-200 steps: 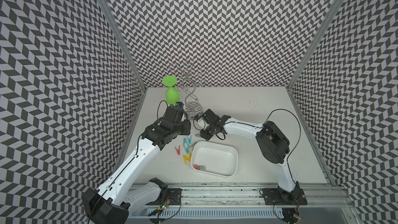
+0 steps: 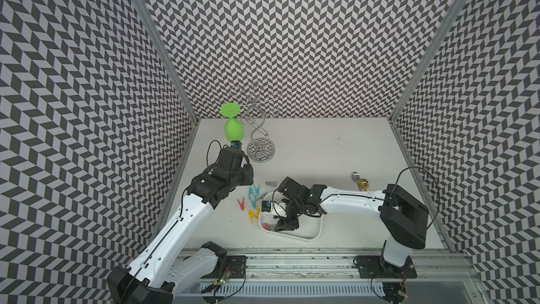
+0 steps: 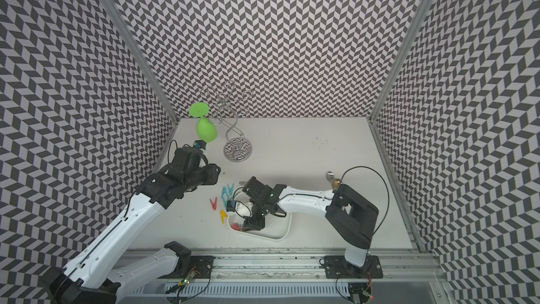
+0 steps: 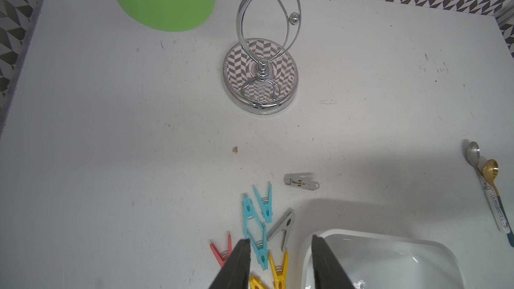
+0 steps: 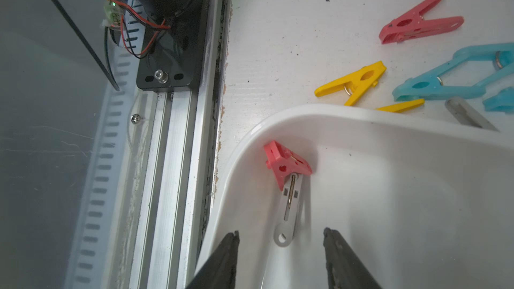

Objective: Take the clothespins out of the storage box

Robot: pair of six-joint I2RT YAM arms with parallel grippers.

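Note:
In the right wrist view, a red clothespin and a grey clothespin lie touching in one corner of the white storage box. Over them my right gripper is open, its fingers apart and empty. Outside the box, on the table, lie a red clothespin, blue clothespins, yellow clothespins and grey ones, such as the grey clothespin at the back. My left gripper hangs above the table, its fingers apart with nothing between them.
A chrome stand and a green object stand at the back left. Two spoons lie to the right. The back middle of the table is clear. Right of the box, my right arm spans the table.
My right gripper has moved from behind the box toward the front, and is now over the box's left part. The left arm has shifted slightly left. The clothespins on the table have not moved.

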